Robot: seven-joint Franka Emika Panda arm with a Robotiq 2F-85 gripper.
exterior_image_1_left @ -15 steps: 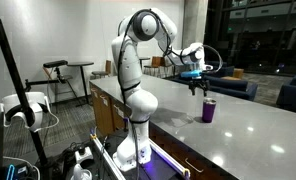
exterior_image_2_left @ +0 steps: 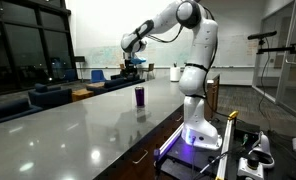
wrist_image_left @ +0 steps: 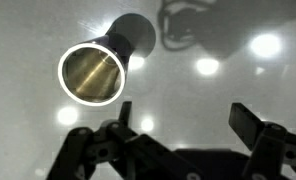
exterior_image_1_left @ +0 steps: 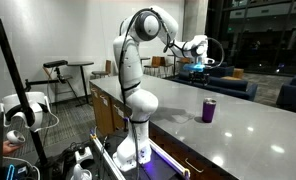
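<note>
A dark purple cup [exterior_image_1_left: 208, 110] stands upright on the grey tabletop, and it also appears in the second exterior view as a small dark cylinder [exterior_image_2_left: 140, 97]. From above, in the wrist view, the cup [wrist_image_left: 91, 75] shows a pale round rim and a brownish inside that looks empty. My gripper is open, its two black fingers far apart with only bare table seen between them. The cup lies up and left of that gap, clear of the fingers. In the first exterior view the gripper [exterior_image_1_left: 198, 76] hangs well above the table.
Around the cup the glossy table [exterior_image_1_left: 168, 95] is largely bare. Dark sofas [exterior_image_1_left: 223, 86] and chairs [exterior_image_1_left: 56, 72] stand beyond it. Near the arm's base, the table's front edge [exterior_image_1_left: 163, 138] runs past a tripod and cables.
The arm has risen, carrying the gripper upward and away from the cup. The cup stays in the same place on the table.
</note>
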